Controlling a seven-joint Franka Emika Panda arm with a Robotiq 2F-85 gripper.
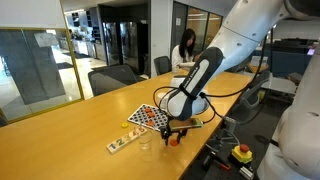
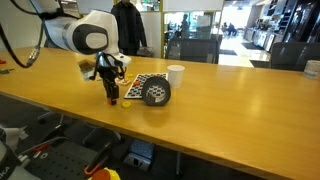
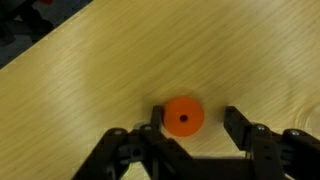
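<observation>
A small round orange piece [image 3: 183,116] lies on the wooden table, between the fingertips of my gripper. In the wrist view its left edge comes close to the left finger [image 3: 152,130], while a strip of bare table shows on its right before the right finger [image 3: 238,128]. My fingers are part open, and whether the left finger touches the piece cannot be told. Exterior view 1 shows the orange piece [image 1: 174,142] low beneath the white arm, at the table's near side; in exterior view 2 it is a small red-orange spot [image 2: 113,101] under the gripper.
A black-and-white patterned board [image 1: 147,116] lies behind the gripper, and a pale strip with pieces [image 1: 125,141] to its left. Exterior view 2 shows a white cup [image 2: 176,75], a dark round object [image 2: 156,91] and a small yellow piece [image 2: 126,104] nearby. Much of the table is bare.
</observation>
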